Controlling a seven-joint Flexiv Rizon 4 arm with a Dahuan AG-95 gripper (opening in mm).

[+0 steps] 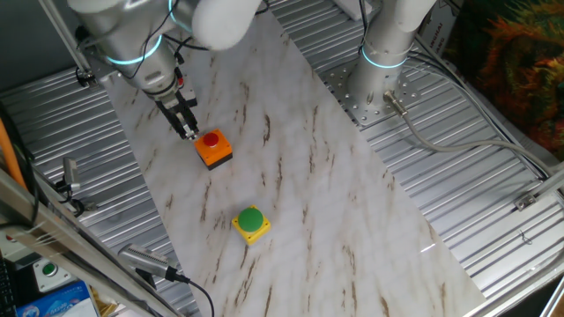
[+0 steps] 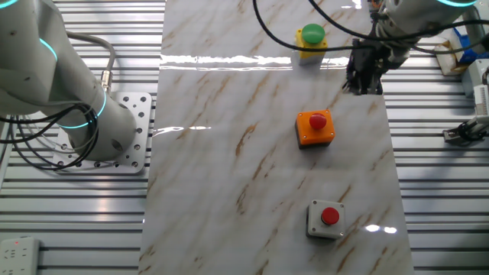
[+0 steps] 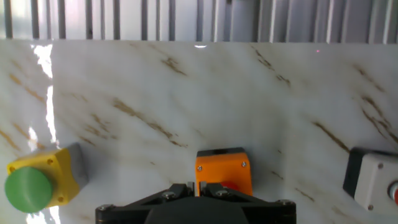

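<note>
An orange box with a red button [image 1: 213, 148] sits on the marble-patterned table. Close beside it in exterior view 1, my gripper [image 1: 191, 136] hangs above the surface, its fingers together with nothing seen between them. The wrist view shows the fingertips in front of the orange box [image 3: 225, 169], covering part of its red button. A yellow box with a green button [image 2: 312, 37] stands at one end of the row. At the other end is a light grey box with a red button [image 2: 327, 220], which cannot be made out in exterior view 1.
Bare tabletop [image 1: 326, 211] lies between the boxes and the robot's base [image 1: 374, 84]. Slatted metal [image 2: 435, 202] borders the table. Dark cables [image 2: 336, 47] cross in front of the gripper's side in exterior view 2.
</note>
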